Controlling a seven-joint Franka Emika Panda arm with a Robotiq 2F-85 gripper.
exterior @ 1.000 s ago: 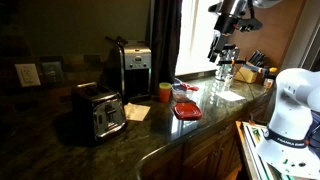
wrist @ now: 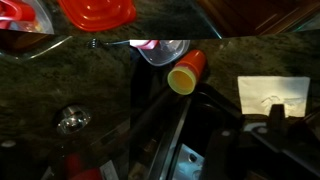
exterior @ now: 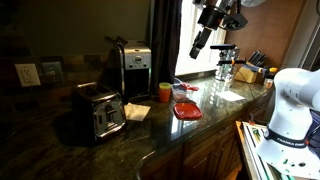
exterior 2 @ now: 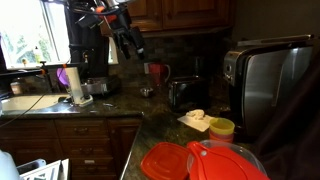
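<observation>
My gripper (exterior: 196, 52) hangs in the air above the counter, its fingers open with nothing seen between them; in exterior view 2 the gripper (exterior 2: 135, 46) is well above the counter too. Below and to its left in exterior view 1 lies a red lid (exterior: 187, 111) flat on the counter. Stacked cups (exterior: 164, 92), orange and yellow, stand beside the silver appliance (exterior: 136, 70). A dark toaster (exterior: 100, 112) is at the left. On a white napkin (exterior 2: 196, 120) rest pale pieces, which I cannot identify.
A clear container with a red lid (exterior 2: 222, 162) is close to the camera in exterior view 2. A shiny metal bowl (wrist: 72, 120) stands on the counter in the wrist view. The sink (exterior 2: 22, 101) is at the far left. Bare counter (exterior: 90, 158) lies in front of the toaster.
My gripper has swung left in exterior view 1, from over the right end of the counter towards the silver appliance. The objects on the counter have not moved.
</observation>
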